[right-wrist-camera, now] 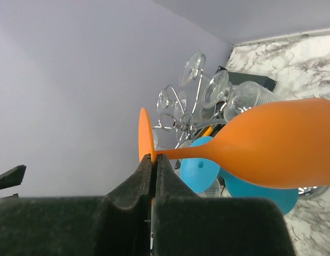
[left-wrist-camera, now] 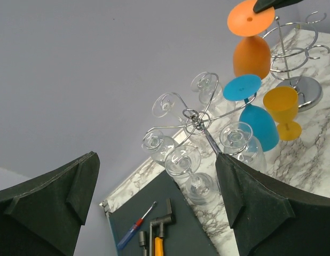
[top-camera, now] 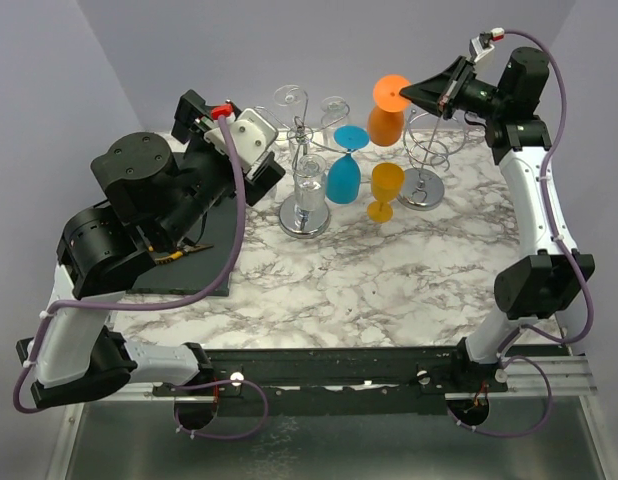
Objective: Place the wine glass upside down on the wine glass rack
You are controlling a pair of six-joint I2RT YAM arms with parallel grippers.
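Note:
An orange wine glass (top-camera: 386,126) hangs bowl-down in the air, its round base on top, between the two racks in the top view. My right gripper is shut on the edge of that base. The chrome rack (left-wrist-camera: 194,121) at centre bears several clear glasses and a blue glass (top-camera: 343,180), all upside down. In the left wrist view, the orange bowl (left-wrist-camera: 251,56) appears above and behind the blue glass's base. My left gripper stands open and empty, left of this rack.
A yellow glass (top-camera: 386,184) stands upright on the marble table between the racks. At right, a second chrome rack (top-camera: 423,188) shows no glasses. A dark mat (top-camera: 214,262) with tools lies at left. Front-centre marble (top-camera: 379,290) is clear.

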